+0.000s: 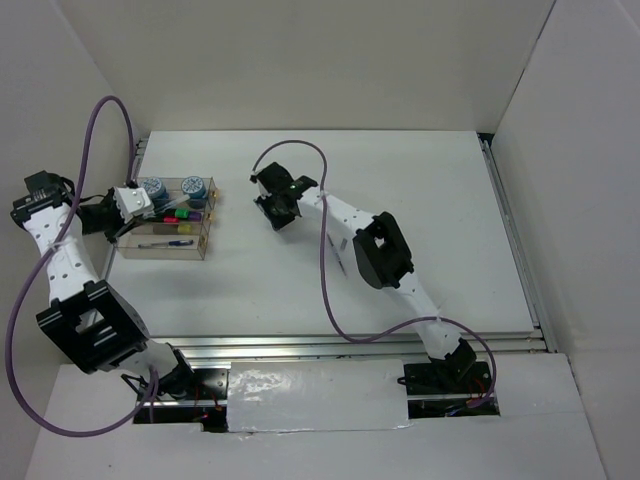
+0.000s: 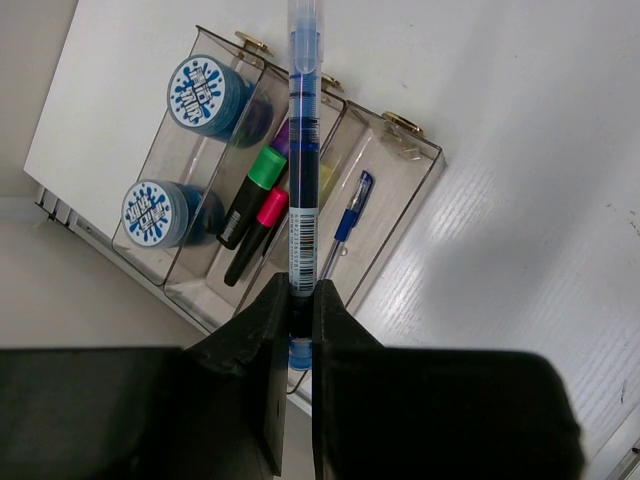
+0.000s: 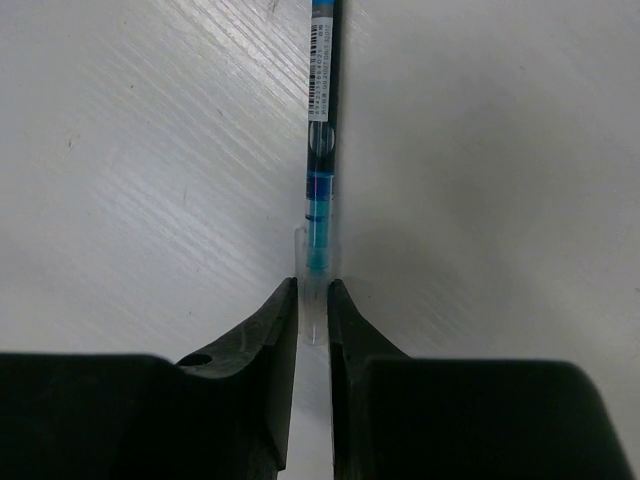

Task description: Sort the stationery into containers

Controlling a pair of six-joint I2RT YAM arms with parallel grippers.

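Note:
My left gripper is shut on a blue-ink pen (image 2: pixel 304 240), held above the clear compartment box (image 1: pixel 205 245). The box holds two blue slime tubs (image 2: pixel 200 92), green-capped (image 2: pixel 264 168) and pink-capped (image 2: pixel 270 210) markers, and a blue pen (image 2: pixel 352 215). My right gripper is low at the table centre, around the clear end of another pen (image 3: pixel 322 70), its fingertips close on either side; whether they grip it is unclear.
The white table (image 1: pixel 420 200) is mostly clear to the right and front. Another thin item (image 1: pixel 338 255) lies partly visible beside the right arm. Walls border the back and sides.

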